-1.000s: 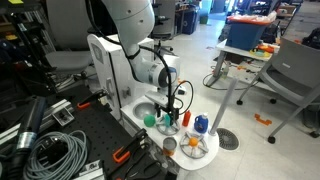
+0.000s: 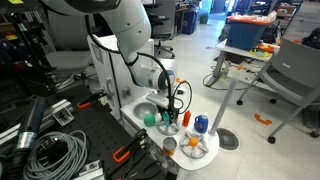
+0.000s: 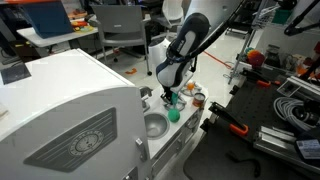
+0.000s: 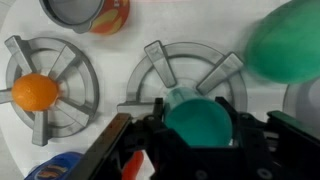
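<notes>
A green cup-like object (image 4: 197,120) stands over a grey burner ring (image 4: 160,62) in the wrist view, between the dark fingers of my gripper. The fingers sit close at its sides, and their contact with it cannot be made out. In exterior view 1 my gripper (image 2: 172,113) is low over the counter, with the green object (image 2: 166,117) just under it. From the other side, exterior view 2 shows my gripper (image 3: 170,97) largely masking the same spot.
A larger green object (image 4: 288,42) lies close by, near the sink (image 2: 146,110). An orange ball (image 4: 35,92) rests on the other burner. Around them are a metal-and-orange can (image 4: 92,12), a red bottle (image 2: 187,117) and a blue bottle (image 2: 201,124). White counter lies clear between them.
My gripper has come down slightly around the green object. The surrounding objects look unmoved.
</notes>
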